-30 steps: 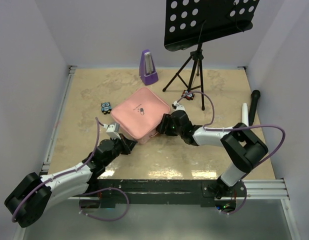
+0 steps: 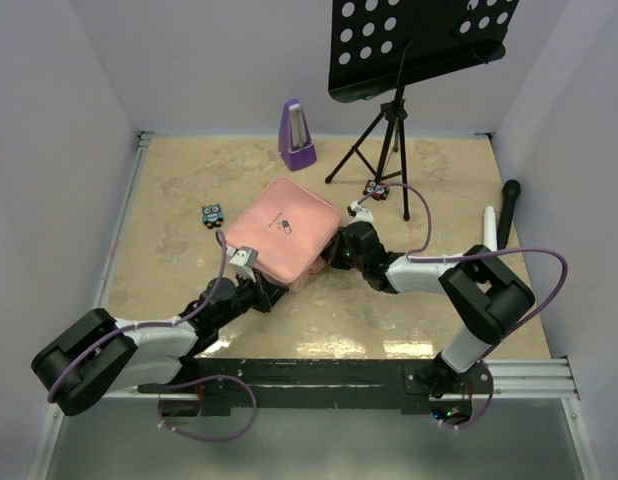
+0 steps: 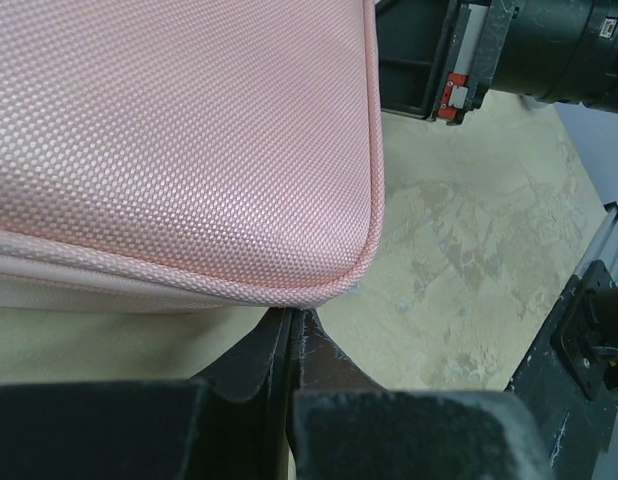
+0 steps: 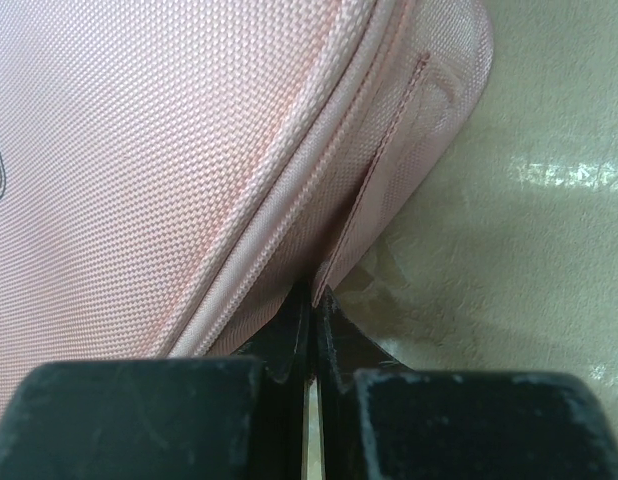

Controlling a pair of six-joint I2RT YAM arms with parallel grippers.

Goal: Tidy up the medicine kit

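Note:
The medicine kit [image 2: 286,222] is a pink soft case with a pill mark on its lid, lying at an angle on the table. At its near corner, my left gripper [image 2: 277,291] is shut; in the left wrist view its fingertips [image 3: 292,325] meet just under the piped lid edge, and nothing shows between them. On the case's right side my right gripper [image 2: 336,259] is shut on a thin fold of pink fabric [image 4: 374,185], which runs down into its fingertips in the right wrist view. The inside of the case is hidden.
Behind the case stand a purple metronome [image 2: 297,138] and a black music stand [image 2: 393,140]. A small blue item [image 2: 212,215] lies to the left. A white tube [image 2: 489,228] and a black microphone [image 2: 508,214] lie at the right. The front-right table is clear.
My left gripper has moved rightward and slightly nearer along the case's front edge. The right gripper was open a second ago and has shut at the case's side. The case has turned a little counter-clockwise, its near corner swinging rightward.

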